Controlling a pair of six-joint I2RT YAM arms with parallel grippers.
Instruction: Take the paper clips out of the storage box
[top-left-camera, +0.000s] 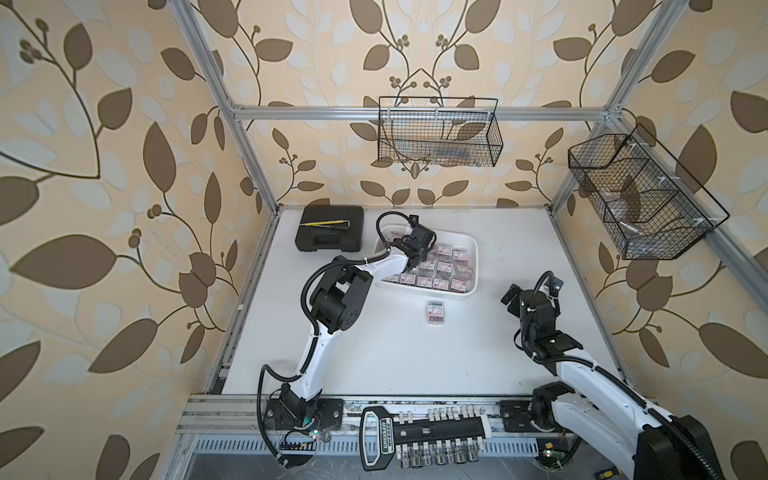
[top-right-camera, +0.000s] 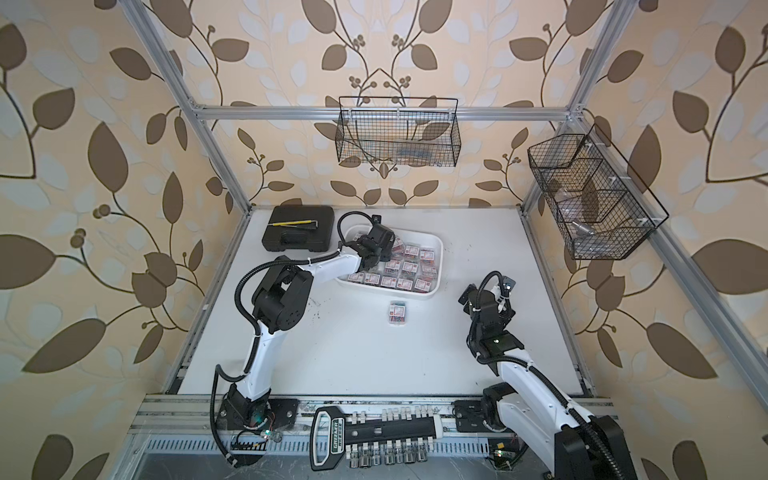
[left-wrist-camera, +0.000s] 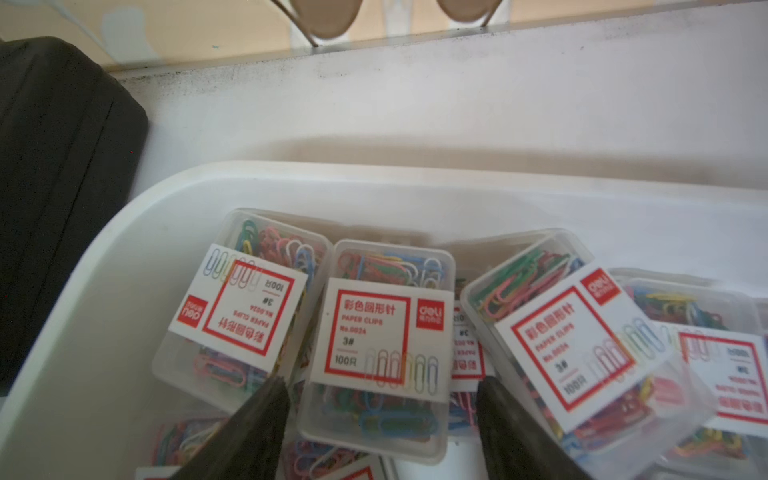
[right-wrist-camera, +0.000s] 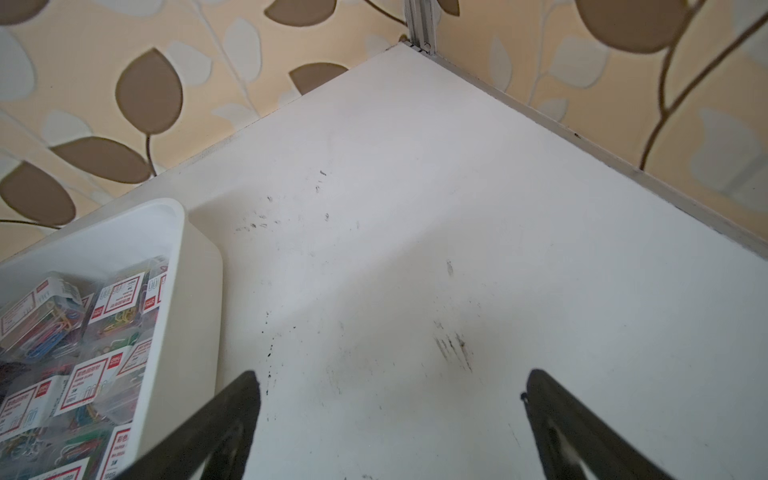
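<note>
A white storage box (top-left-camera: 472, 276) holds several clear cases of coloured paper clips with red-and-white labels. One paper clip case (top-left-camera: 434, 313) lies alone on the table in front of the box. My left gripper is part open over the left side of the box. Between its fingers in the left wrist view shows a paper clip case (left-wrist-camera: 380, 340); contact with it cannot be made out. A tilted case (left-wrist-camera: 588, 336) lies to the right. Away to the right of the box, my right gripper stands open above bare table, with nothing between its fingers.
A black tool case (top-left-camera: 329, 229) with a yellow pencil (top-left-camera: 324, 223) on it stands left of the box. Wire baskets (top-left-camera: 438, 136) hang on the frame. A socket set (top-left-camera: 428, 436) lies at the front. Right of the box the table (right-wrist-camera: 384, 264) is clear.
</note>
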